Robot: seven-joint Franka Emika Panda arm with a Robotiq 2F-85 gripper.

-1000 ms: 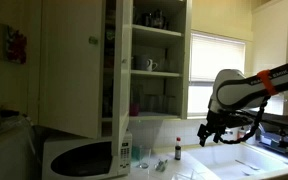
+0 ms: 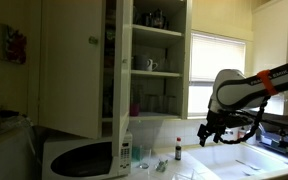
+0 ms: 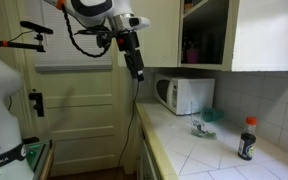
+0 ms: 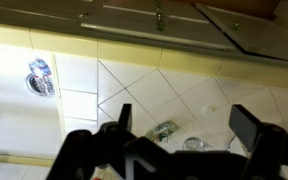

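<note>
My gripper point(image 2: 212, 137) hangs in the air over the counter's sink side, its fingers apart. In exterior view 2 the gripper point(image 3: 135, 74) is high above the counter, far from everything on it. Two dark fingers point(image 4: 125, 121) stand wide apart in the wrist view, with the tiled counter point(image 4: 144, 100), a small greenish item and a clear glass far below between them. A small greenish clear item point(image 4: 164, 130) lies on the tiles near a round clear glass point(image 4: 194, 144). A dark bottle with a red cap point(image 3: 248, 140) stands upright on the counter.
A white microwave point(image 3: 186, 95) occupies the counter's far end. Above is an open cabinet point(image 2: 157, 75) with mugs and glasses; its large door point(image 2: 64, 70) swings outward. The white sink point(image 2: 246, 160) lies beside the counter. Bare tiles surround the bottle.
</note>
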